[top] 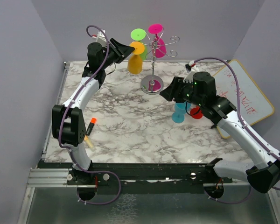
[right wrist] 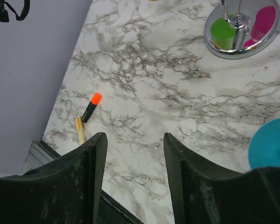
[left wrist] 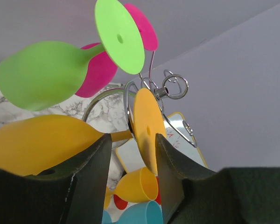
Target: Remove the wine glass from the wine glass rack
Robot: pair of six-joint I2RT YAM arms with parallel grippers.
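The wine glass rack [top: 153,70] is a chrome stand with curled wire arms at the table's back. Upside down on it hangs an orange wine glass [top: 135,65], its round base [left wrist: 147,126] uppermost. Beside this base is my left gripper [top: 125,50], its tips right at the glass. In the left wrist view the stem and base lie across the gap between its partly open fingers; whether either finger touches is unclear. My right gripper is open and empty, above the table near the blue glasses [top: 181,108].
Green [left wrist: 42,74] and magenta [top: 160,46] glasses also hang on the rack, close to the orange one. Blue, red [top: 196,112] and yellow [left wrist: 135,185] glasses stand at right, by a whiteboard [top: 247,88]. A marker [top: 90,127] lies left; mid-table is clear.
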